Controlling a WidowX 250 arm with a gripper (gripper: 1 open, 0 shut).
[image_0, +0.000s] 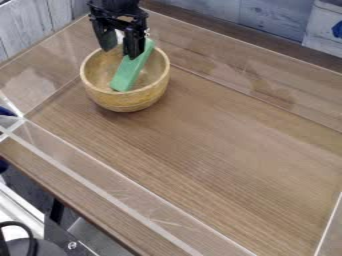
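Note:
A wooden bowl (123, 96) sits at the upper left of the table. Inside it lies a long green object (131, 67), tilted toward the upper right. My black gripper (119, 50) hangs over the bowl's back half, open, beside the green object's upper end. Whether the fingers touch that object is hard to tell at this size.
Most of the wooden table (214, 160) to the right and front is clear. A white and blue item (321, 22) is at the back right corner. Dark and grey items line the lower left edge.

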